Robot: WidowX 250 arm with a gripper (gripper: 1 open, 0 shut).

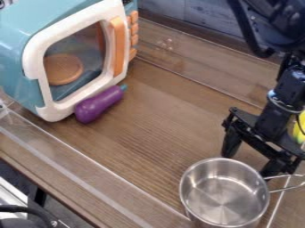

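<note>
My black gripper (252, 147) is at the right, low over the table just behind a steel pot (223, 198) that has a wire handle to its right. The fingers point down toward the pot's rear rim; whether anything is between them I cannot tell. A purple toy eggplant (98, 104) lies in front of a toy microwave (48, 36) at the upper left, which shows an orange disc inside. A yellow object (301, 123) is partly hidden behind the gripper.
The wooden table (155, 134) is clear in the middle. A wall stands at the back, and the table's front edge runs along the lower left, with dark cables below it.
</note>
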